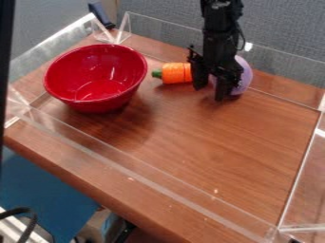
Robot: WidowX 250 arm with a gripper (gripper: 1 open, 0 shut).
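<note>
A red bowl (95,74) sits on the wooden table at the left. To its right lies an orange toy carrot (177,73), green top toward the bowl, with a purple round object (242,72) at the back right, partly behind my gripper. My black gripper (215,84) is down over the carrot's right part and the front of the purple object. Whether its fingers are open or shut on either cannot be made out.
Clear low walls enclose the wooden table (216,171), with a grey panel behind. The middle and front of the table are free.
</note>
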